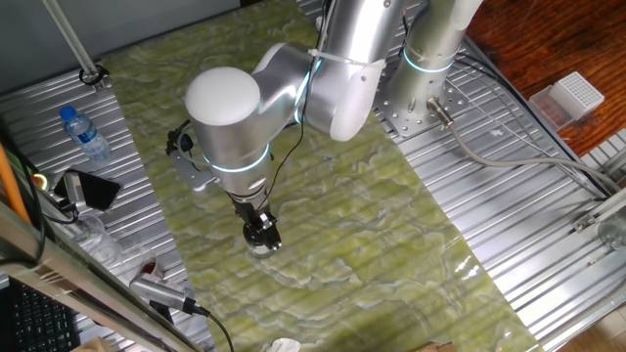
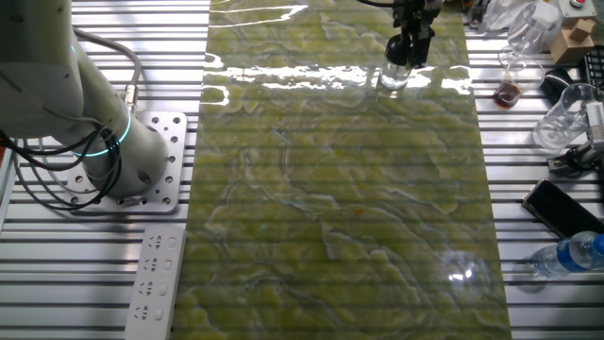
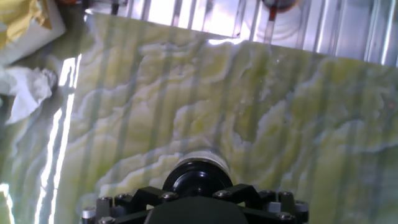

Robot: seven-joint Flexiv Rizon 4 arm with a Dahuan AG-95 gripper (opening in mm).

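Observation:
A small clear jar [image 2: 394,77] with a black round lid [image 3: 198,177] stands on the green marbled mat. In exterior view 1 the jar's clear base [image 1: 262,251] shows just under my gripper [image 1: 264,233]. The lid sits between the finger linkages of the gripper at the bottom of the wrist view. The black fingers [image 3: 233,193] are right against or very near the lid. Dark parts overlap there, so whether they clamp it is hidden. The jar appears to rest on the mat.
Left of the mat in exterior view 1 are a water bottle [image 1: 86,134], a phone [image 1: 98,192] and a silver tool [image 1: 161,293]. Crumpled white tissue [image 3: 28,90] lies near the mat's edge. A power strip [image 2: 156,283] is beside it. Most of the mat is clear.

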